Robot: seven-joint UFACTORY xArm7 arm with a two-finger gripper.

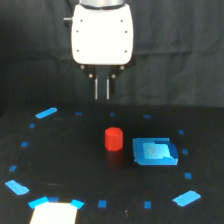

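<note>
A red block (114,139) sits on the dark tabletop near the middle of the view. To its right lies a blue square tray-like object (140,160) with a lighter blue inside. My white gripper (102,97) hangs above and behind the block in the picture, slightly to its left. Its two thin fingers point down with a narrow gap between them, and nothing shows in that gap. Fingertips and block are clearly apart.
Blue tape strips mark the table, such as one at the left (46,113) and one at the right (186,198). A pale object (54,213) cuts into the bottom edge. Dark table around the block is otherwise clear.
</note>
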